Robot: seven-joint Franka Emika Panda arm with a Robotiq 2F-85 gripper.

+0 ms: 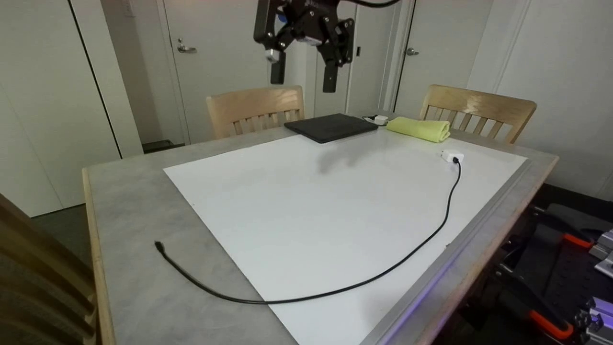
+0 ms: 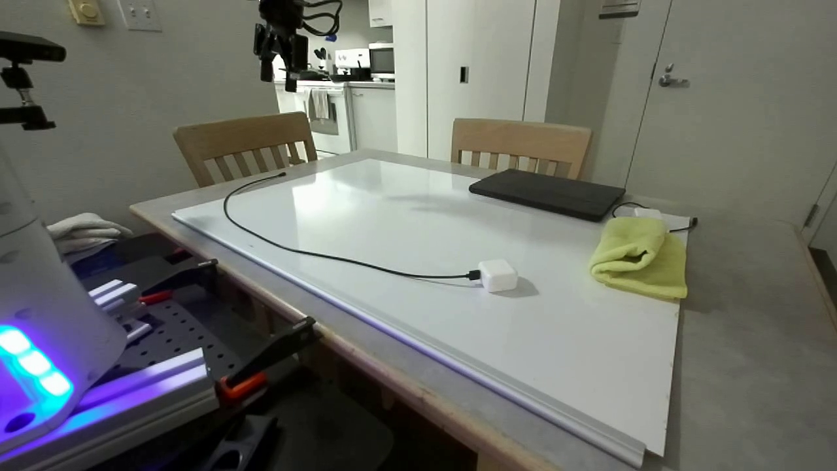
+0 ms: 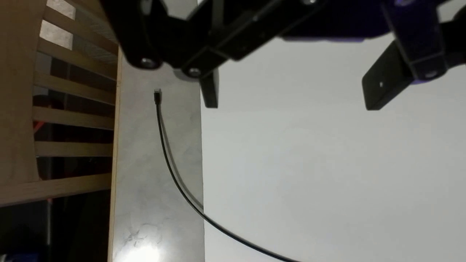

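Observation:
My gripper hangs open high above the table, with nothing between its fingers. In the wrist view the gripper has its two fingers wide apart over the white board. A black cable curves across the board. Its free plug end rests on the bare grey tabletop, to the left of my gripper in the wrist view. The cable's other end goes into a white charger cube on the board. A closed black laptop and a folded yellow-green cloth lie at the board's edge.
The white board covers most of the table, its middle clear. A second white adapter sits between laptop and cloth. Wooden chairs stand around the table. Black clamps sit beside the table's edge on the robot's side.

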